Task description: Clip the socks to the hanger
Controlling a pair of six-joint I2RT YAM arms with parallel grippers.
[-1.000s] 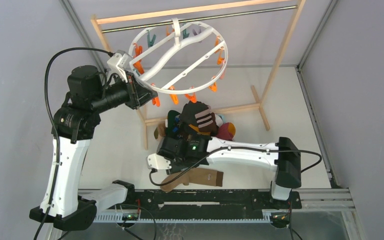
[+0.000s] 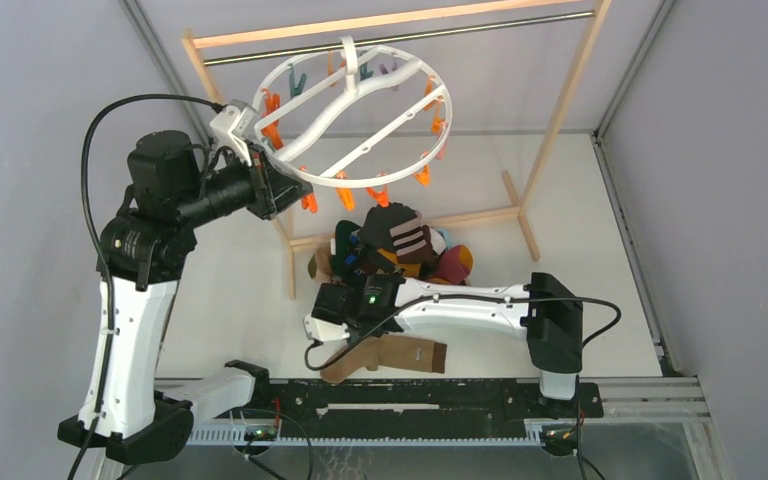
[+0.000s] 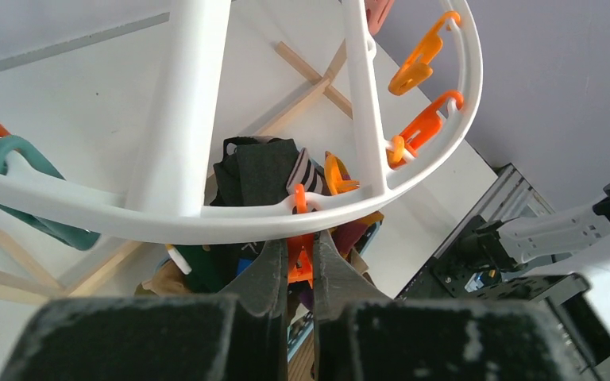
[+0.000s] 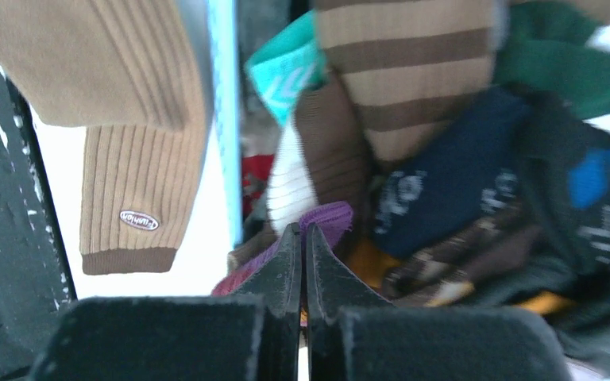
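The white round hanger hangs from the rack's metal rod, with several coloured clips round its rim. In the left wrist view, my left gripper is shut on an orange clip below the rim. Under the hanger lies a mixed pile of socks. Down at this pile, my right gripper is shut, with a fold of purple sock pinched at its fingertips. Its tips are hidden in the top view. A tan sock lies flat in front of the pile, partly covered by the right arm.
Wooden rack legs stand behind and beside the pile. A thin light-blue edge runs between the tan sock and the pile. The black rail borders the front; the white floor is clear at the right.
The right arm has drawn in slightly, its elbow shifting left and its wrist moving a little right. The left arm and hanger have shifted very slightly left, with the left gripper still at the same clip.
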